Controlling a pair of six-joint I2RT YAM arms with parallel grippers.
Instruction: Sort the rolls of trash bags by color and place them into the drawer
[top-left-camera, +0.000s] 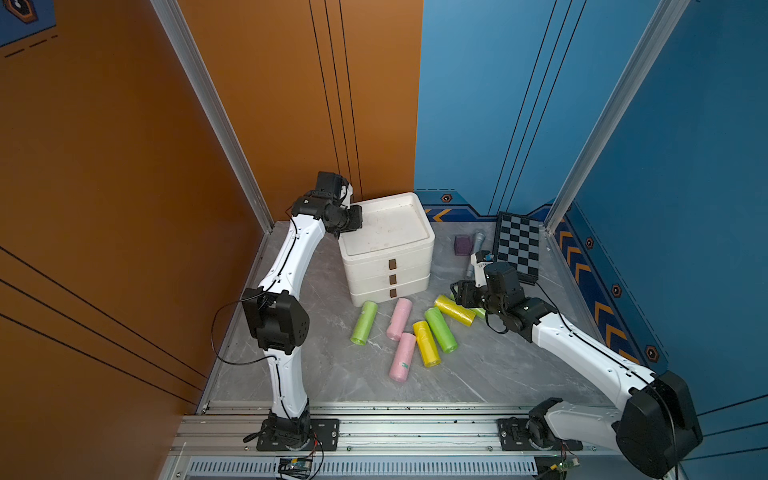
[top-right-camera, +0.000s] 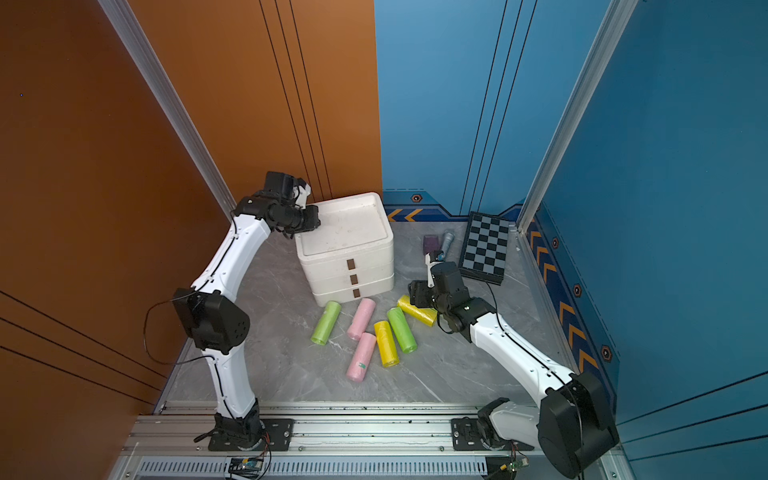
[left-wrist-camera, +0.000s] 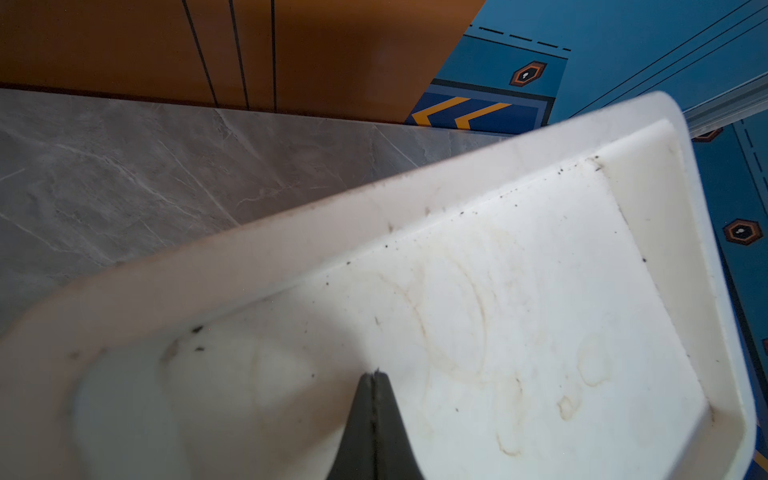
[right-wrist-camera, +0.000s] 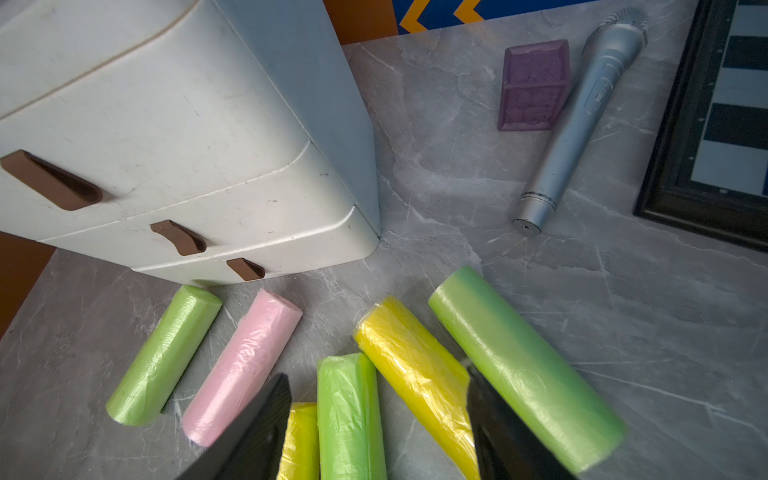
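A white three-drawer unit (top-left-camera: 388, 260), drawers closed, stands with brown tabs. On the table before it lie green (top-left-camera: 364, 322), pink (top-left-camera: 399, 318) and yellow (top-left-camera: 425, 343) rolls; another green roll (right-wrist-camera: 524, 364) shows in the right wrist view. My left gripper is shut, nothing visible between its fingers, over the unit's tray top (left-wrist-camera: 512, 304) near its left end. My right gripper is open above the rolls on the right, with nothing held.
Behind the rolls on the right lie a purple block (right-wrist-camera: 534, 84), a silver microphone (right-wrist-camera: 576, 128) and a checkered board (top-left-camera: 518, 244). The table is clear along its front right.
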